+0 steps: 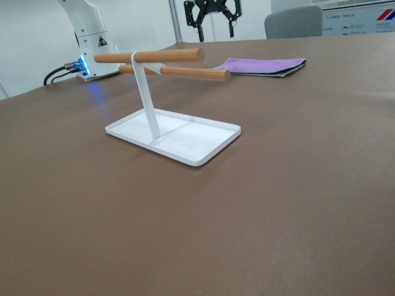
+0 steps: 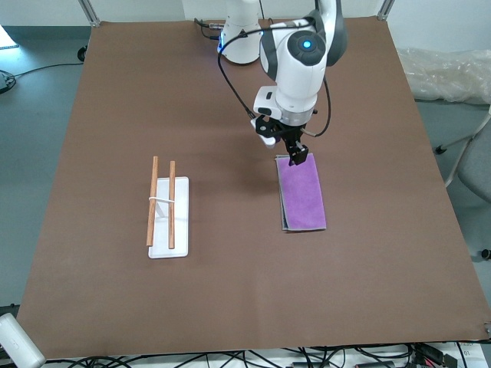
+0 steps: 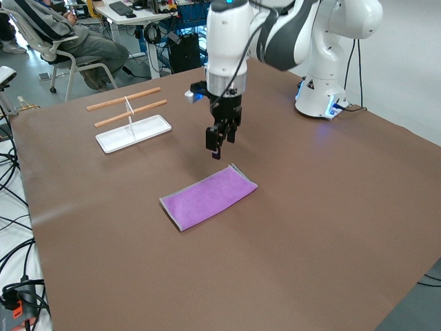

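My black gripper [image 2: 298, 157] hangs over the top end of a folded purple cloth [image 2: 301, 195] with a grey underside, seen in the left view. In the top view its fingers stand apart above the cloth [image 1: 262, 65], with nothing visible between them. The right view shows the gripper [image 3: 219, 145] above and beyond the cloth [image 3: 209, 196]. A white rack, made of a tray [image 2: 179, 218] with an upright and two wooden bars [image 1: 170, 55], stands apart from the cloth.
The brown table [image 2: 245, 291] is otherwise clear. The robot's white base [image 3: 317, 96] stands at one edge. Cables lie along another edge, and a chair [image 2: 476, 165] stands outside the table.
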